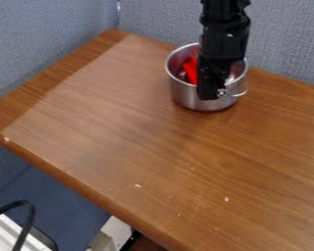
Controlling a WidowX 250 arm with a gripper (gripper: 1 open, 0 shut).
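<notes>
A steel pot (186, 95) with a wire handle stands at the back of the wooden table. Inside it a red object (190, 69) shows. My black gripper (215, 86) reaches down from the top into the right side of the pot. It is shut; whether anything is between its fingertips is hidden.
The wooden table (133, 167) is clear in the front and on the left. Blue-grey padded walls (42, 39) border it at the back and left. A black cable and white parts lie off the table at the lower left.
</notes>
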